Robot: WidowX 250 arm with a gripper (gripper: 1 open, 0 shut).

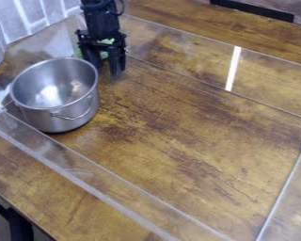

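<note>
My black gripper [101,47] is at the top left of the camera view, just behind a steel pot [55,94] with a wire handle. It hangs over a green object [86,47], which is mostly hidden behind it; whether the fingers hold it cannot be told. The pot stands upright on the wooden table.
The wooden table [191,132] is clear across the middle and right, bordered by transparent strips. A silvery sheet [15,24] lines the back left.
</note>
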